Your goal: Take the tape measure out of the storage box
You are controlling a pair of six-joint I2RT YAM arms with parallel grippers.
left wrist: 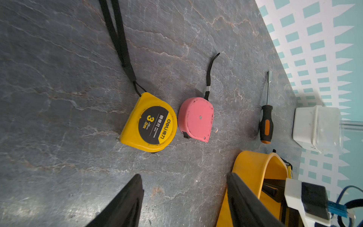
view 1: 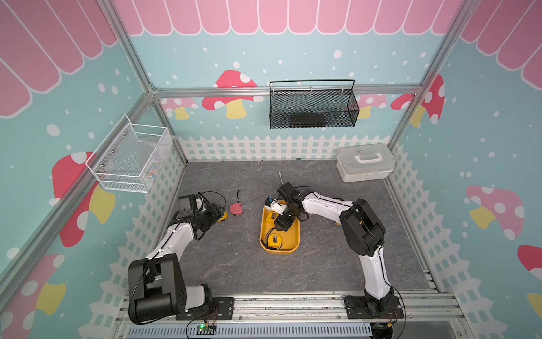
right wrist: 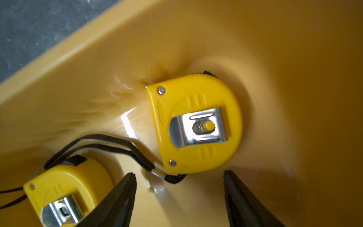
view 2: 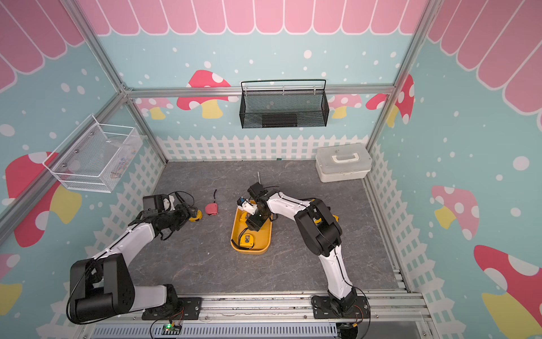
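Note:
Inside the yellow storage box [view 1: 290, 248], two yellow tape measures with metal clips show in the right wrist view. One tape measure [right wrist: 200, 157] lies against the box wall, its black strap trailing left; the other [right wrist: 88, 176] is at lower left, partly cut off. Over the box, my right gripper is open, its fingers apart just short of the first tape measure and holding nothing. My left gripper is outside the box, fingers spread with nothing between them. Ahead of it on the floor are a yellow tape measure [left wrist: 138, 130] and a pink one [left wrist: 198, 117].
A screwdriver [left wrist: 267, 123] lies behind the box. The lidded grey-white case [view 1: 365, 163] stands at the back right. Wire baskets hang on the back [view 1: 313, 107] and left walls. Something yellow [view 2: 335, 218] is partly hidden behind the right arm. The front floor is clear.

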